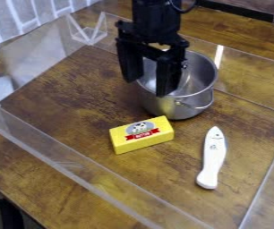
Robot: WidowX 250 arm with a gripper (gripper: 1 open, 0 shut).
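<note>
My black gripper (151, 72) hangs over the left side of a steel pot (190, 98) at the upper middle, hiding part of it; whether its fingers are open or shut is unclear. A yellow butter box (141, 134) lies in front of the pot, apart from it. A white knife-like object (211, 159) lies to the right of the box.
The wooden table (55, 107) is clear at left and in the front middle. Transparent walls or panels border the area on the left, front and right.
</note>
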